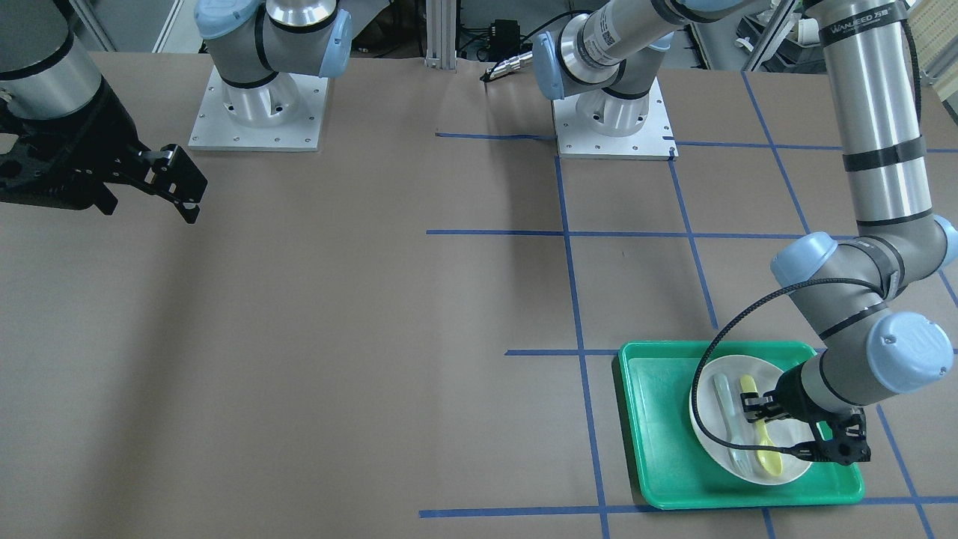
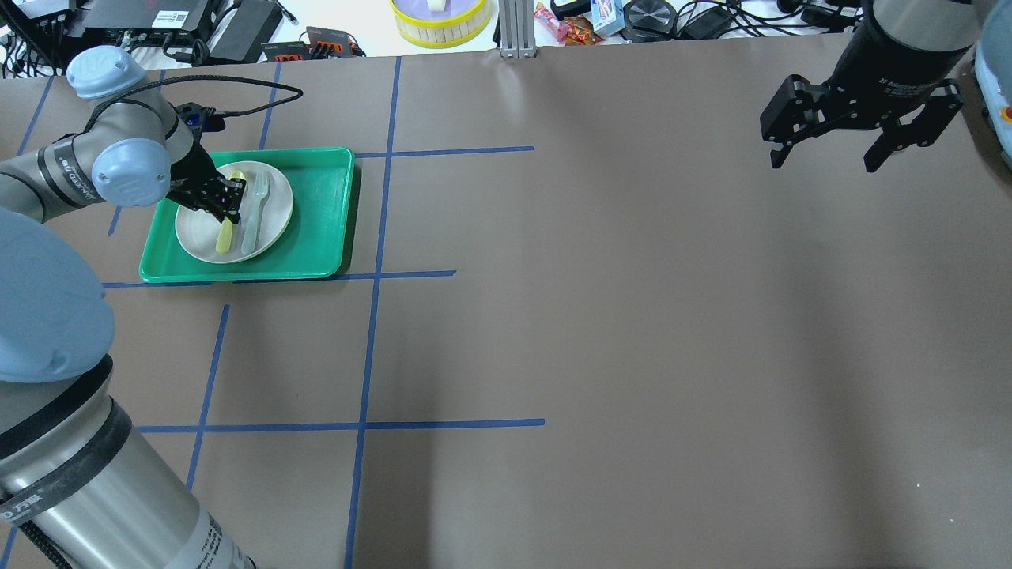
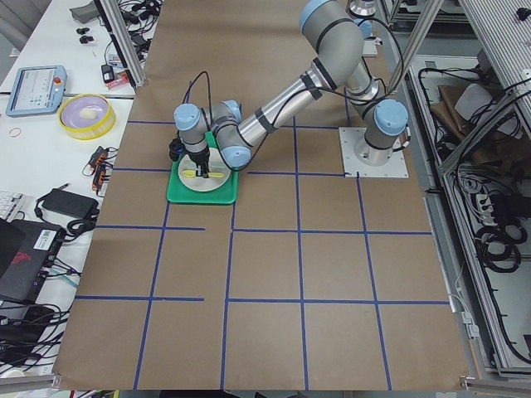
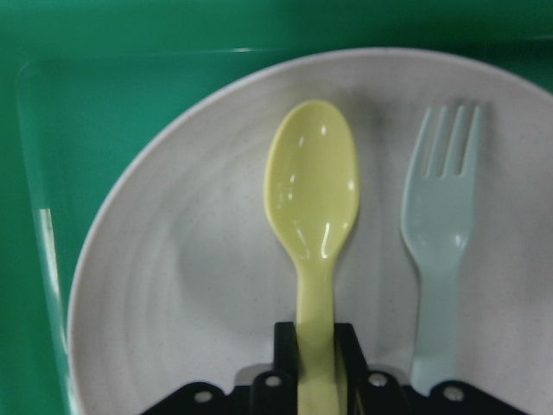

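A pale yellow spoon (image 4: 311, 190) lies on a white plate (image 4: 199, 216) inside a green tray (image 1: 656, 422), with a pale blue fork (image 4: 441, 216) beside it. My gripper is down at the plate, its black fingers shut around the spoon's handle. In the top view the arm's wrist covers part of the plate, with the spoon (image 2: 224, 239) and fork (image 2: 256, 213) showing beside the gripper.
A second black gripper (image 2: 854, 118) hangs over the other side of the table, well clear of the tray. Most of the taped table (image 2: 626, 313) is empty. Cables and boxes crowd the bench beyond the table's edge.
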